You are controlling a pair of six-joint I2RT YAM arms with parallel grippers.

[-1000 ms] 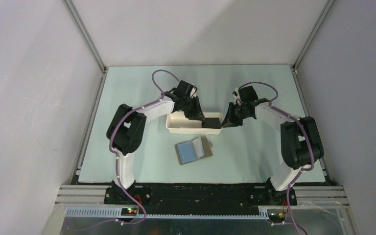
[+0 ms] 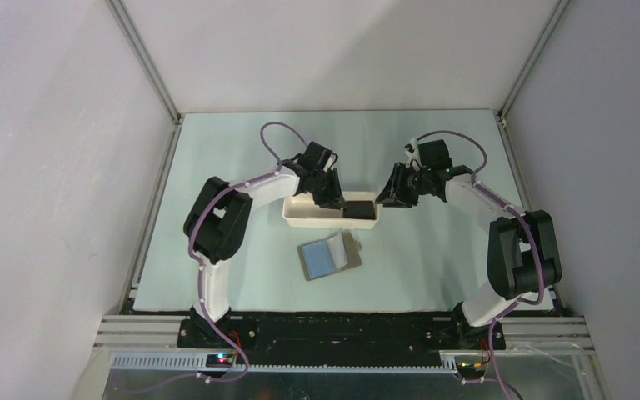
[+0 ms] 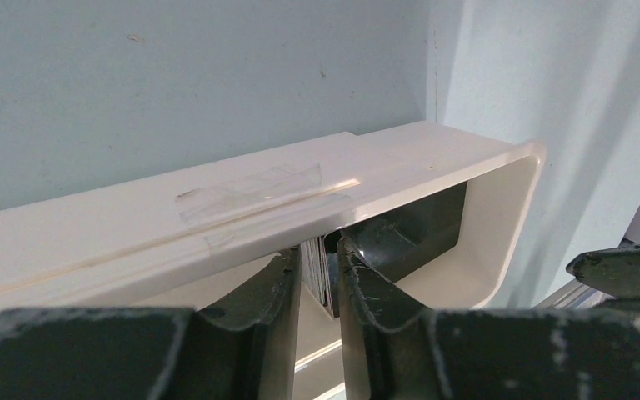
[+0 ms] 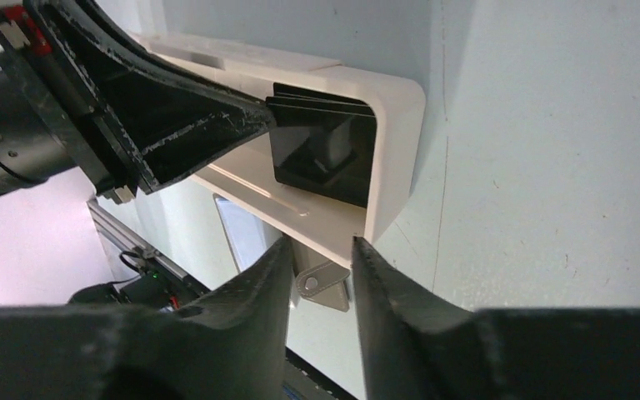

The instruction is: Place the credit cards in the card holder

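Dark cards (image 4: 323, 150) stand in the right end of a long white box (image 2: 312, 222). My left gripper is over the box at the cards' left end. Its fingers are apart, with thin card edges (image 3: 315, 271) visible in the gap; whether they touch the cards I cannot tell. Just outside the box's right end is my right gripper, its fingers parted and nothing held between them. In front of the box the grey card holder (image 2: 355, 252) lies spread on the table, a blue panel and a pale flap showing inside.
The left fingers (image 4: 217, 125) reach across the box in the right wrist view, close to the right gripper. Bare table (image 2: 433, 267) lies to the right of the holder and behind the box.
My right gripper has drawn a little back and away from the box's right end, its fingers now further apart. The left gripper has shifted slightly left. Box and holder have not moved.
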